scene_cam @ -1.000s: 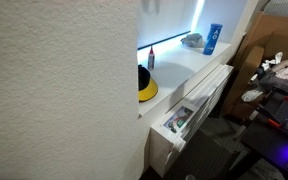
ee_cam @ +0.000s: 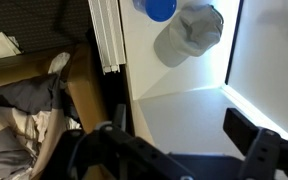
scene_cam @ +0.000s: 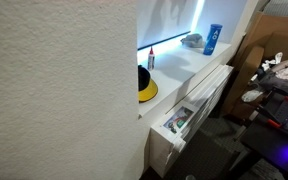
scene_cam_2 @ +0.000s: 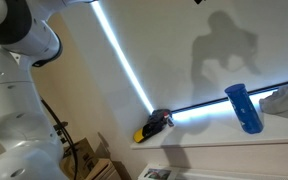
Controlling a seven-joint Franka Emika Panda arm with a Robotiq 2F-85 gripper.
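Note:
In the wrist view, my gripper stands open, its two dark fingers wide apart and nothing between them. It is above the white ledge, with the blue cup-like container point(ee_cam: 159, 8) and the crumpled grey cloth point(ee_cam: 196, 30) ahead of its fingers at the top of that view. Exterior view 1 has the same blue container point(scene_cam: 212, 40) upright at the ledge's far end, the grey cloth point(scene_cam: 192, 40) beside it. A black and yellow object point(scene_cam: 146, 85) and a small red-topped bottle point(scene_cam: 151, 58) are nearer. Below the ledge, a white drawer point(scene_cam: 169, 133) is pulled out with small items inside.
The ledge point(scene_cam: 174, 72) is bare between the bottle and the cloth. A dark table point(scene_cam: 276, 148) is at the lower right. A brown box-like piece point(ee_cam: 82, 85) holding cloths point(ee_cam: 12, 140) lies left of the ledge in the wrist view. The white arm point(scene_cam_2: 19, 110) fills the left of exterior view 2.

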